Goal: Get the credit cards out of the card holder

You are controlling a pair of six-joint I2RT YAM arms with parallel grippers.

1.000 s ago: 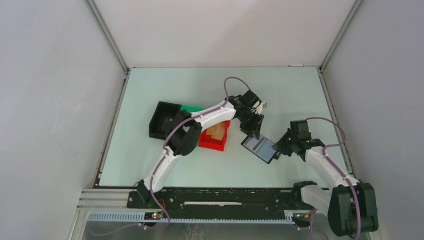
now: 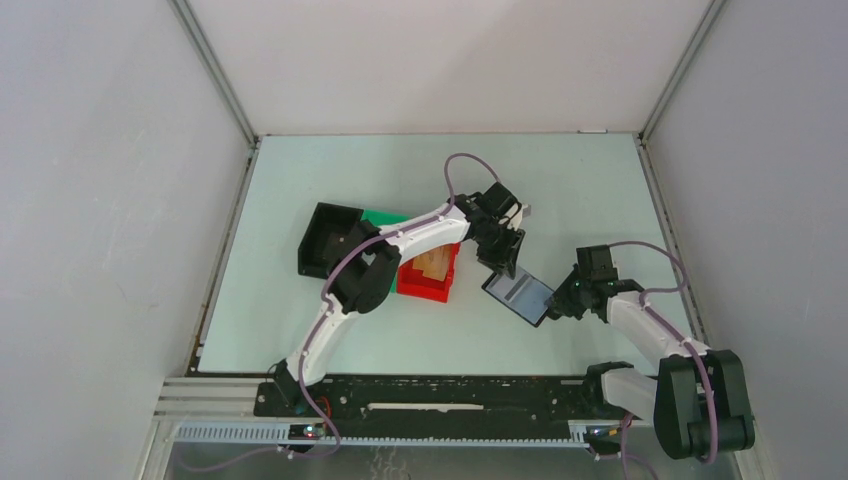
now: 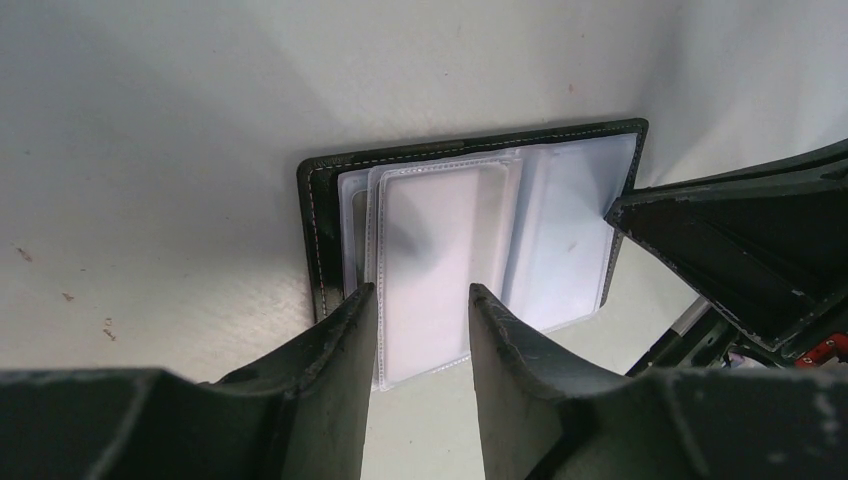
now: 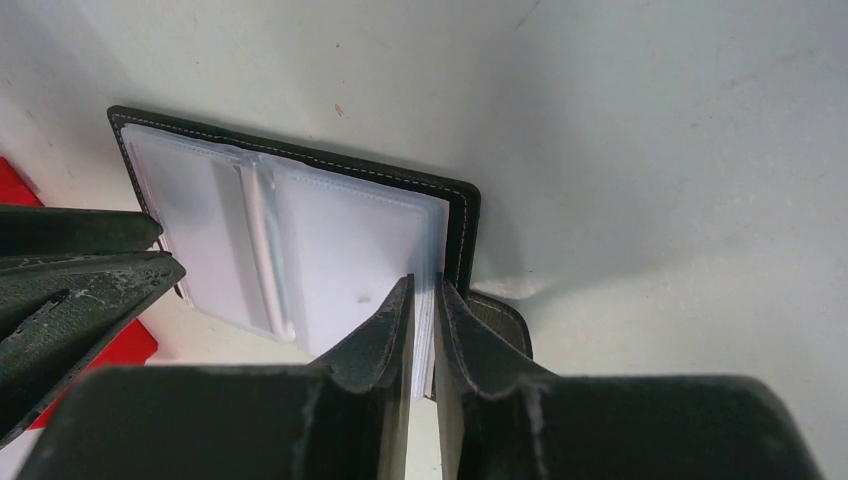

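The card holder lies spread open on the table, a dark stitched cover with clear plastic sleeves inside. Close up, the sleeves look whitish, and I cannot make out separate cards in them. My left gripper is open over the holder's left part, its fingers apart above the sleeves. At the holder's other end, my right gripper has its fingertips a narrow gap apart, one on each side of the sleeve edge; whether they touch it cannot be told. A dark flap sticks out beside them.
Left of the holder stand a red box with tan contents and a black tray, partly under the left arm. A green item lies behind. Clear table extends at the back and front.
My right gripper has shifted slightly left and toward the front, closer to the holder's edge. The left arm has moved only a little. The holder lies in the same place.
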